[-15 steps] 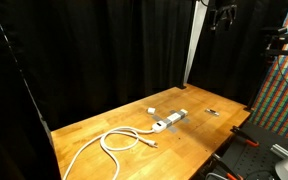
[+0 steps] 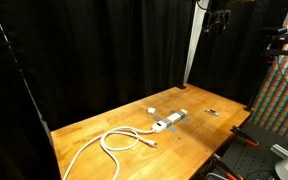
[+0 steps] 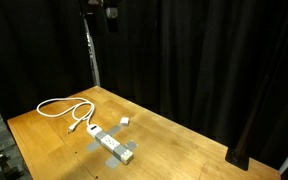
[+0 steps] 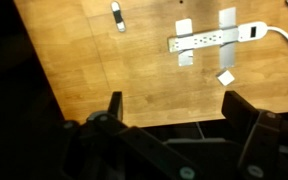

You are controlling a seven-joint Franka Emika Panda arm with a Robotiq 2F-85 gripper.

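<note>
High above the table hangs my gripper, open, its two dark fingers wide apart and only bare tabletop visible beneath the gap. A white power strip (image 4: 201,41) is held to the wood by strips of grey tape (image 2: 161,116). Its white cord (image 2: 109,147) loops over the left part of the table in exterior view 1. Near the strip sits a small white block (image 3: 124,121). Away from it lies a small black-and-white item (image 4: 118,17), too small to identify. Nothing on the table touches the gripper.
The wooden table (image 3: 174,145) has wide free room around the strip. Black curtains (image 2: 104,60) stand behind it. In exterior view 1, dark equipment with red-handled clamps (image 2: 246,137) borders the table's right edge.
In exterior view 1 my gripper has shifted slightly to the left, still high up. The things on the table have not moved.
</note>
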